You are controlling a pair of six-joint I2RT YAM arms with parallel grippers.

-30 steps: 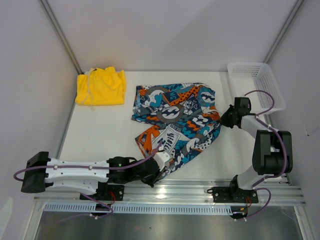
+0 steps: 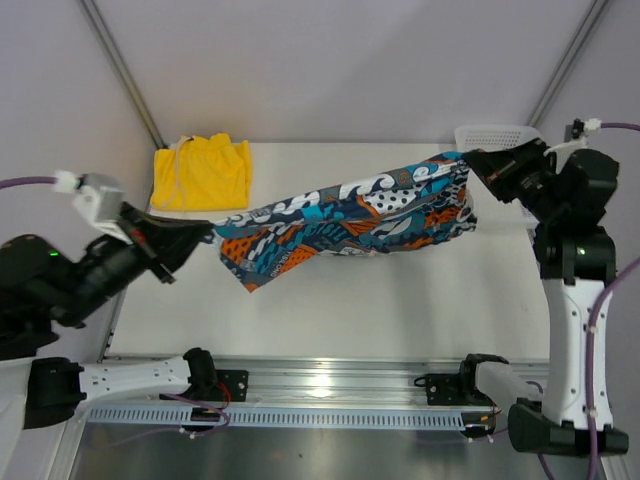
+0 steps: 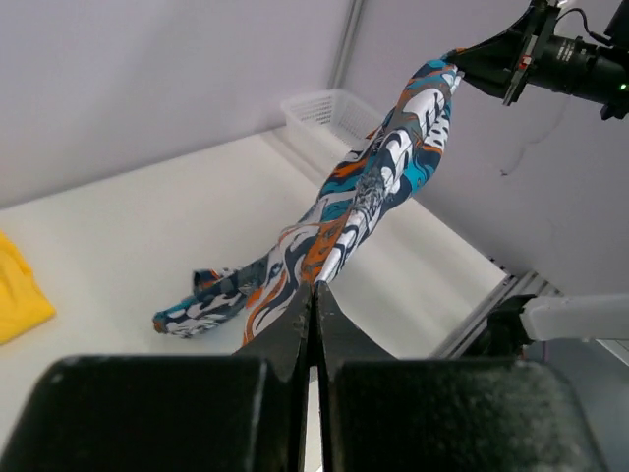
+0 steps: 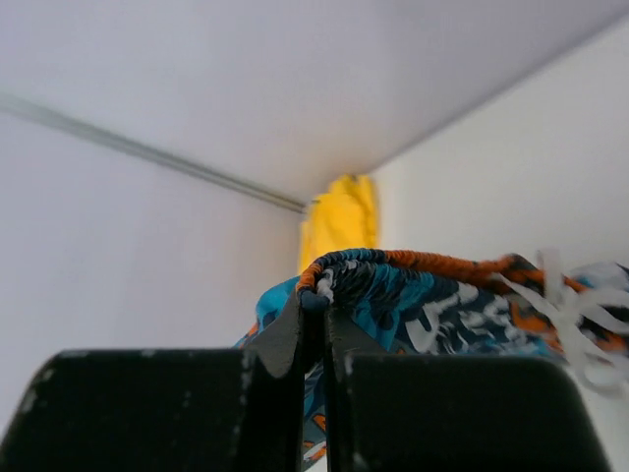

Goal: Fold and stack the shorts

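Patterned teal, orange and white shorts (image 2: 350, 218) are stretched in the air between both grippers, their lower part drooping over the white table. At the left end my left gripper (image 2: 210, 230) is shut on a corner of the cloth; in the left wrist view the fabric runs away from its closed fingertips (image 3: 313, 287). My right gripper (image 2: 468, 160) is shut on the waistband, whose gathered edge shows at its fingers in the right wrist view, with a white drawstring (image 4: 565, 315) hanging nearby. Folded yellow shorts (image 2: 202, 175) lie flat at the back left.
A white basket (image 2: 495, 137) stands at the back right, partly behind the right arm. The table (image 2: 330, 320) is bare in front of and below the hanging cloth. Walls rise at the back and sides.
Both grippers have risen with the patterned shorts, the left one moving left and back. The shorts went from mostly lying spread on the table to stretched in the air. The yellow shorts stayed put.
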